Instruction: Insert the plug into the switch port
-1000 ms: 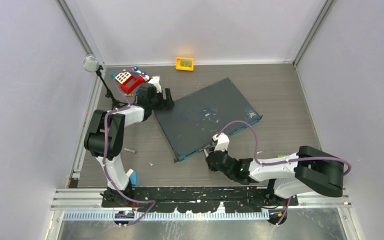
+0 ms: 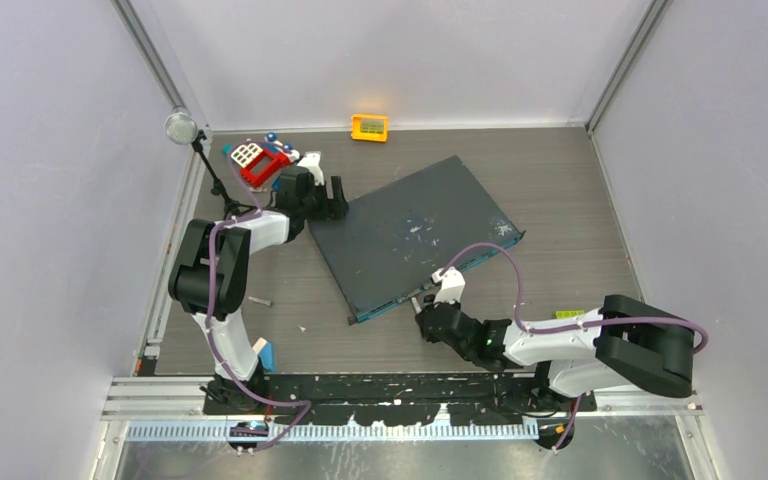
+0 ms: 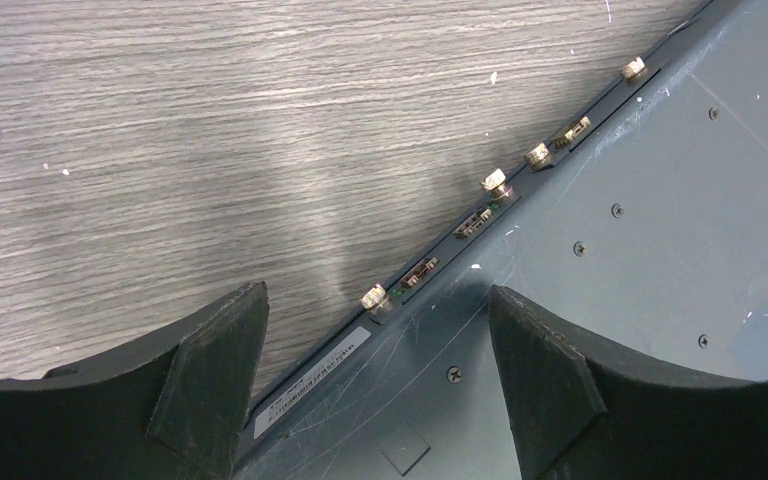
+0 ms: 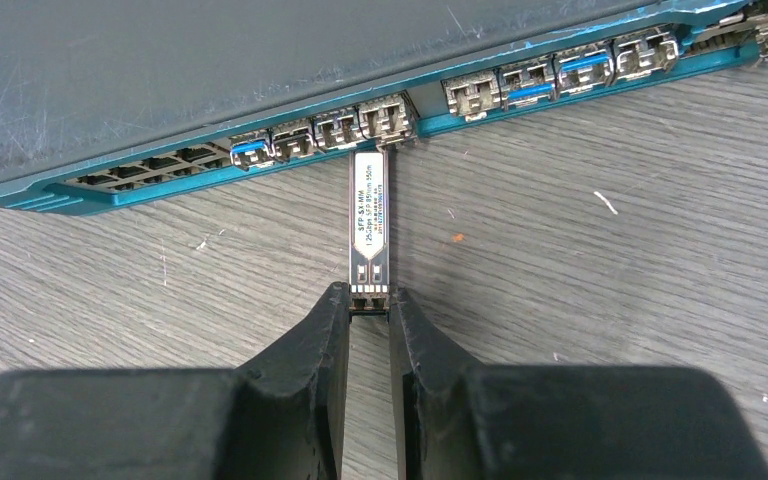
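Observation:
The dark switch (image 2: 410, 225) lies angled on the table, its teal port row (image 4: 170, 180) facing my right arm. My right gripper is shut on the near end of a silver SFP plug (image 4: 369, 215), whose far end reaches the front edge beside the filled ports, just under a latched module (image 4: 388, 118); whether it is inside a port I cannot tell. My left gripper stands open over the switch's back-left corner, nothing between its fingers, with thumbscrews (image 3: 538, 155) along that edge below.
A red toy (image 2: 265, 165) and a lamp (image 2: 182, 128) stand at the back left, a yellow item (image 2: 369, 128) at the back wall. A loose small rod (image 2: 260, 301) lies left of the switch. The table right of the switch is largely clear.
My right gripper and arm have shifted slightly to the right over the last second. The left arm and switch look unchanged.

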